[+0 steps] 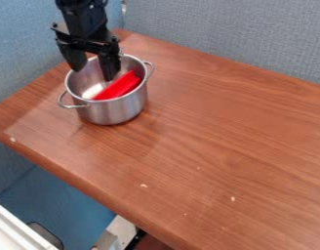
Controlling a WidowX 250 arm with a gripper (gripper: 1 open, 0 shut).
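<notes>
A steel pot [108, 110] with two wire handles stands near the far left corner of the wooden table. Inside it lies a red elongated object [118, 85], slanting from lower left to upper right, with something pale beside it on the left. My black gripper [93, 65] hangs over the back left of the pot, fingers pointing down and open; nothing shows held in it.
The wooden table [221, 146] is bare to the right and front of the pot. Blue-grey padded walls [228, 29] border the back and left. A white frame [13, 234] sits low at the bottom left, off the table.
</notes>
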